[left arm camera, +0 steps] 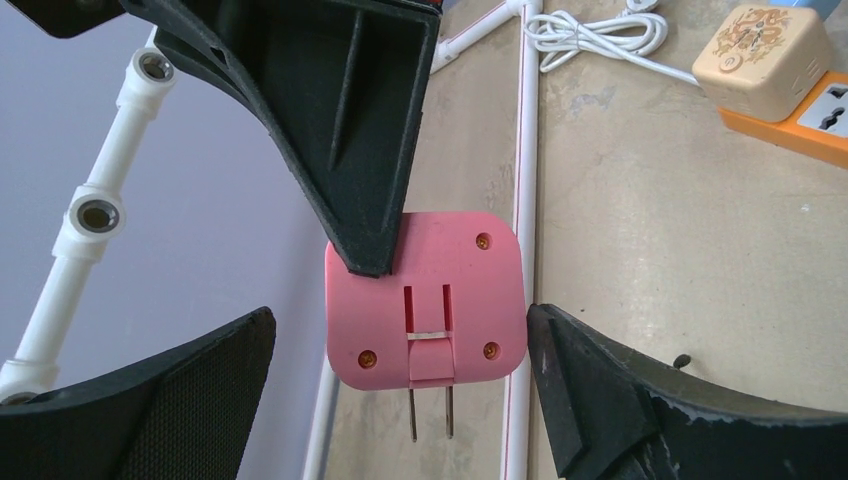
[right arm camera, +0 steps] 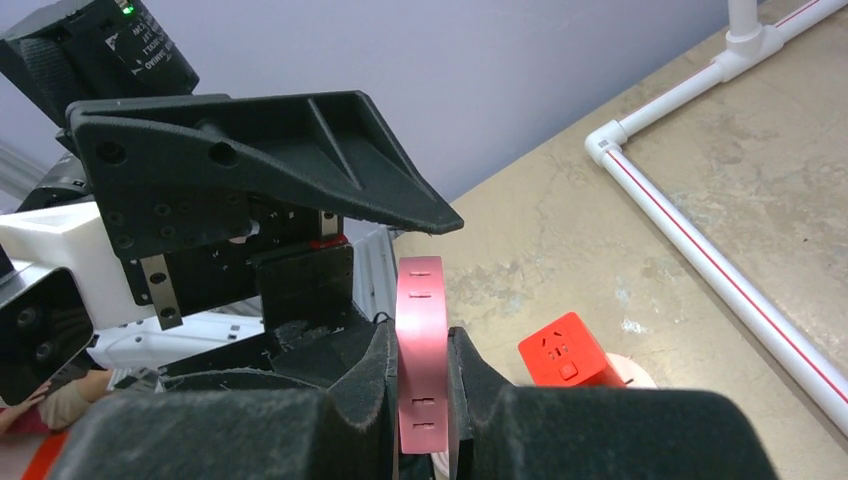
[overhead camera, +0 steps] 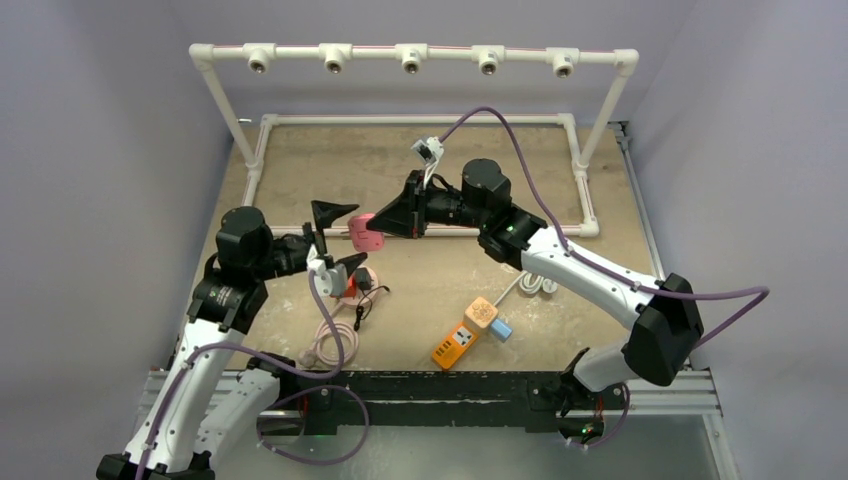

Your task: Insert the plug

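A pink plug (overhead camera: 366,232) with two metal prongs is held in my right gripper (overhead camera: 375,222), which is shut on it at the edge, as the right wrist view (right arm camera: 423,350) also shows. The plug (left arm camera: 425,310) sits between the spread fingers of my left gripper; that gripper is open, and its right-hand finger comes very near or touches the plug's side. In the top view the left gripper (overhead camera: 350,236) faces the right one, just left of the plug.
An orange power strip (overhead camera: 452,350) with a beige cube and a blue block lies front right. A red block (right arm camera: 560,355) and coiled pink cable (overhead camera: 338,345) lie below the left gripper. A white pipe frame (overhead camera: 450,118) runs round the back and across the middle.
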